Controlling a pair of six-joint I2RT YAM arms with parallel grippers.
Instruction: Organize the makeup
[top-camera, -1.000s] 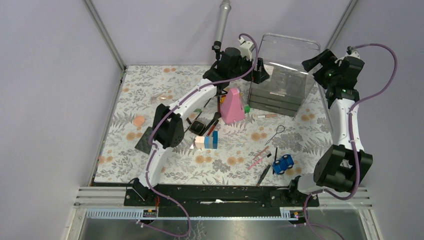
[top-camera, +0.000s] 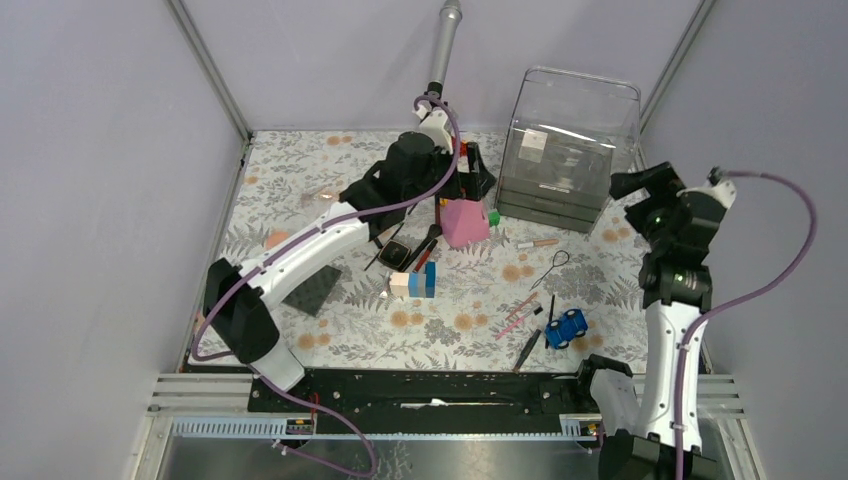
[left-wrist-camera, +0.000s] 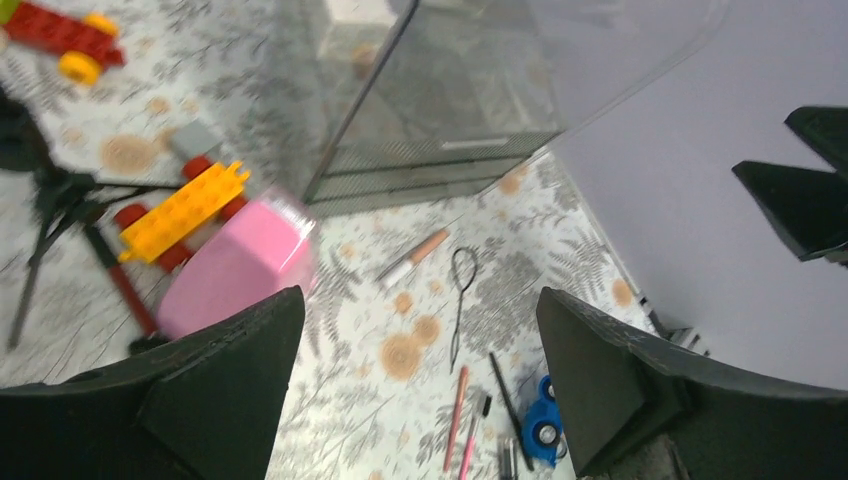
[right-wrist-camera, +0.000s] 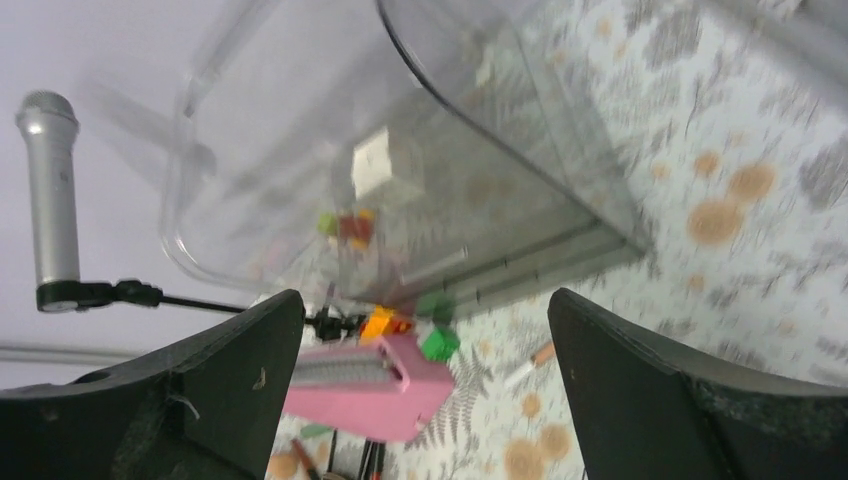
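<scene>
A clear acrylic organizer (top-camera: 568, 180) stands at the back right, with a small white box (right-wrist-camera: 385, 165) seen inside or behind its wall. My left gripper (top-camera: 470, 175) is open above the pink holder (top-camera: 462, 225), left of the organizer. My right gripper (top-camera: 640, 195) is open at the organizer's right side, nothing between its fingers. Brushes (top-camera: 430, 238), a dark compact (top-camera: 395, 254), a pencil (left-wrist-camera: 413, 256), an eyelash-curler-like wire tool (top-camera: 556, 262) and pink and dark sticks (top-camera: 528, 345) lie loose on the patterned mat.
A blue toy car (top-camera: 565, 328) lies front right; a blue-and-cream block (top-camera: 412, 284) sits mid-front. Toy bricks (left-wrist-camera: 185, 210) lie behind the pink holder. A microphone on a stand (top-camera: 445, 40) rises at the back. The mat's left has free room.
Both arms have drawn back toward the front: my left gripper has moved left from over the organizer's edge, and my right gripper has moved down in the top view.
</scene>
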